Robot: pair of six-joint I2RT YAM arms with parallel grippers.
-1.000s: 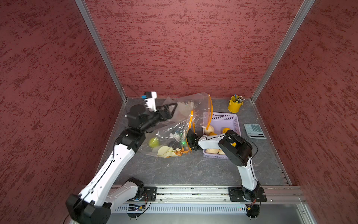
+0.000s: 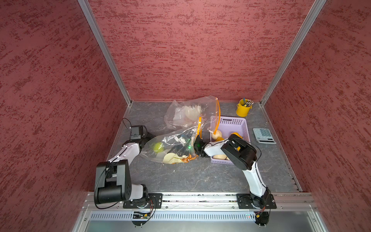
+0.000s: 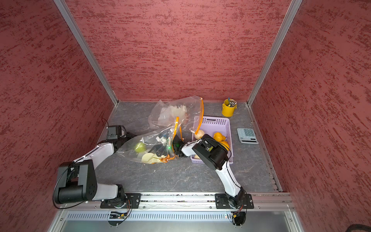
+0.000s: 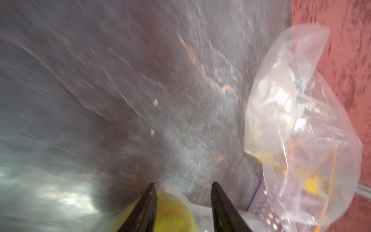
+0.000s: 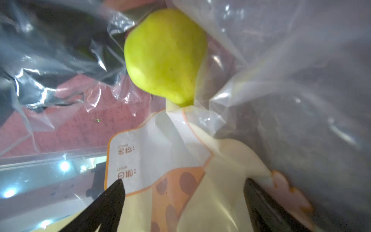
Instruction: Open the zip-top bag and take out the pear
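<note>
The yellow-green pear (image 5: 166, 54) lies inside the clear zip bag (image 2: 170, 143), toward its closed left end. The bag's orange-edged mouth faces right and stands apart. Through that mouth my right gripper reaches into the bag, open, with a printed cream-and-orange pattern of the bag between and beyond its fingers. The pear is ahead of it, not between its fingers. At the bag's closed end my left gripper is partly open, its fingers low by the bag's plastic. The pear (image 4: 172, 214) shows blurred behind the left finger in the left wrist view.
Behind the bag lies a second clear bag (image 2: 189, 112) with an orange edge. The lilac basket (image 2: 244, 123) of fruit stands under my right arm. A yellow bucket (image 2: 242, 110) and a calculator (image 2: 263, 135) are at the right. The front table is clear.
My left arm has swung down and left from above the bags to the bag's closed end. The right arm has barely moved, and the pear is nearly where it was.
</note>
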